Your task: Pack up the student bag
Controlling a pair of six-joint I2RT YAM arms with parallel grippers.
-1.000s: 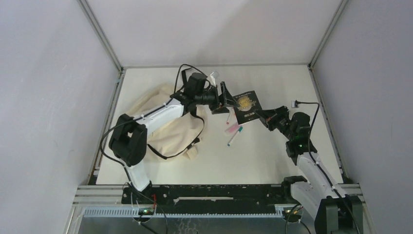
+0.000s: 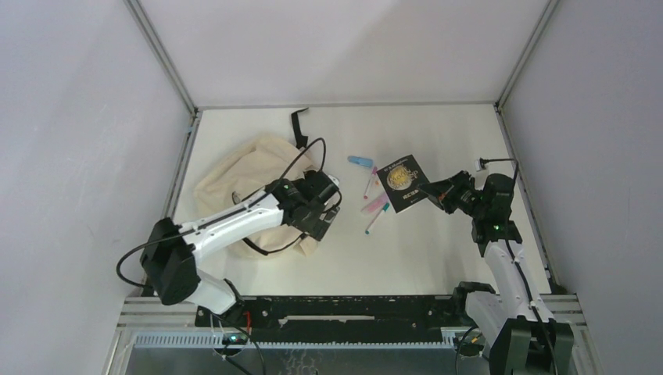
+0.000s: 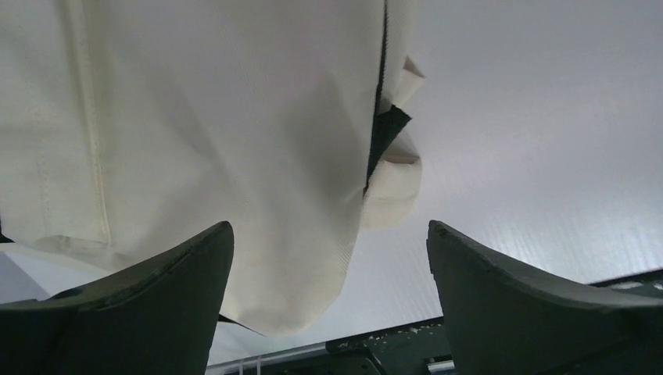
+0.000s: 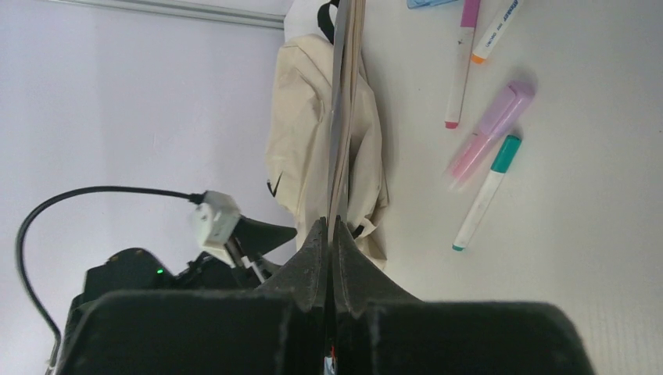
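Observation:
A black book (image 2: pixel 406 197) with a yellow round picture on its cover is held above the table by my right gripper, whose fingers are shut on its edge. In the right wrist view the book (image 4: pixel 344 109) shows edge-on. The cream bag (image 2: pixel 270 168) lies on the left of the table, partly hidden by my left arm. My left gripper stands open over the bag (image 3: pixel 258 141), its fingers wide apart with nothing between them. Two markers, a green-capped one (image 4: pixel 489 191) and a pink-capped one (image 4: pixel 460 74), lie on the table.
A pink and purple tube-like case (image 4: pixel 492 129), an orange-tipped marker (image 4: pixel 496 31) and a blue item (image 2: pixel 360 161) lie mid-table. A black strap (image 2: pixel 297 129) sticks out behind the bag. The table's front middle and right stretch are bare.
My left gripper has moved from beside the book to the bag's front right side. The book and right gripper have shifted slightly right and toward the front.

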